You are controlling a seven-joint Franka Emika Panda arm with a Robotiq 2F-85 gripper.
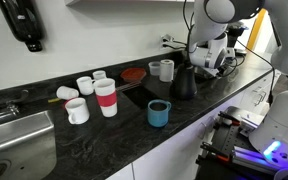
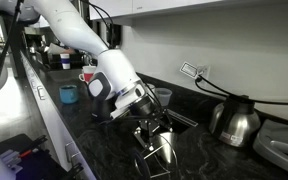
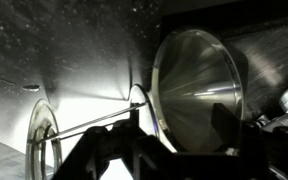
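Observation:
In the wrist view my gripper is open, its two dark fingers [image 3: 224,122] apart. A shiny metal cone-shaped vessel [image 3: 194,75] lies right in front of them, its wide mouth facing the camera. Whether a finger touches its rim cannot be told. Further left is another round metal rim [image 3: 42,125] with thin rods or wires beside it. In exterior view 2, shiny metal pieces [image 2: 156,158] lie on the dark counter below the white wrist of the arm; the fingers are hard to make out there.
A steel kettle [image 2: 234,121] stands right of the arm in exterior view 2. Exterior view 1 shows a black pitcher [image 1: 185,83], a teal mug [image 1: 159,113], a red-and-white cup [image 1: 106,97] and white mugs [image 1: 77,110]. Front-left counter is clear.

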